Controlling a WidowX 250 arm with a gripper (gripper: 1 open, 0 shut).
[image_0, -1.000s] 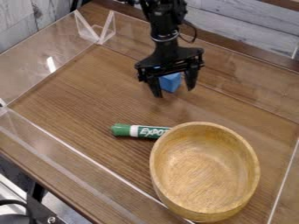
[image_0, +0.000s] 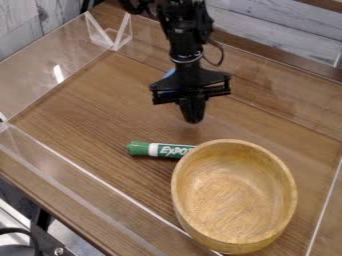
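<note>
The black robot gripper (image_0: 190, 104) is at the upper middle of the camera view, low over the wooden table, shut, with nothing visible between its fingers. A small blue object (image_0: 170, 73) shows partly behind the gripper, mostly hidden by it. A green EXPO marker (image_0: 162, 149) lies on the table below the gripper, and a tan bowl (image_0: 234, 200) sits at the lower right, beside the marker.
The wooden table (image_0: 74, 130) is clear on the left and at the right above the bowl. Clear panels and white walls line its edges.
The gripper has moved toward the front of the table, away from the blue object, which was between or under its fingers earlier. The marker and bowl are unmoved.
</note>
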